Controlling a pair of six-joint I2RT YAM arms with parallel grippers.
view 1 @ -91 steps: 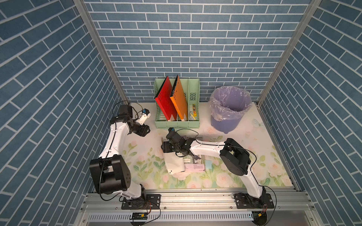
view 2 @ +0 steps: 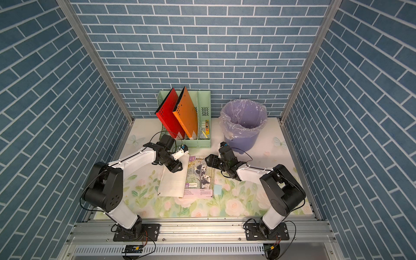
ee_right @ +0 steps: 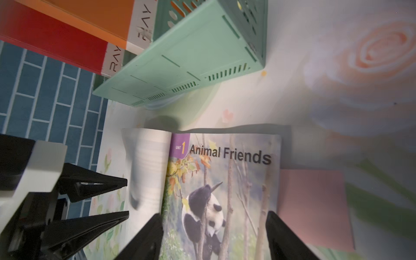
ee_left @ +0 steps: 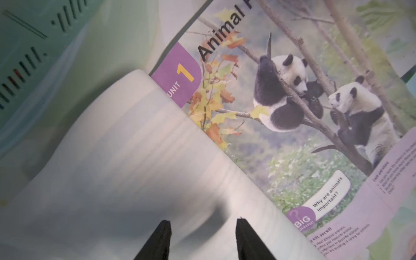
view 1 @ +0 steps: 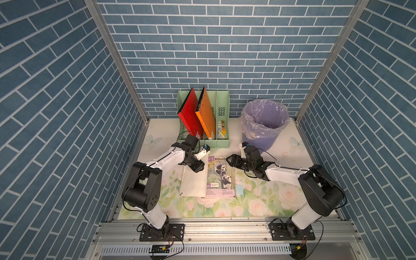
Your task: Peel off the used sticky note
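An open book with a panda page titled "Animal Friends" (ee_right: 216,173) lies on the table. Its white left page (ee_left: 173,151) is curled over. A pinkish square note (ee_right: 318,208) lies at the book's upper right side in the right wrist view. A pale blue square (view 1: 239,189) is beside the book's lower right edge in the top left view. My left gripper hangs over the white page, fingers parted, nothing between them. My right gripper is over the panda page's upper part, also parted and empty.
A green file rack (view 1: 203,143) with red (view 1: 190,113) and orange (view 1: 206,114) folders stands behind the book. A purple bin (view 1: 260,140) with a clear liner is at the back right. Free table lies to the right and in front.
My left arm has swung right over the white page. My right arm has drawn back to the right from the page, uncovering most of the panda page. The white page now lies further left.
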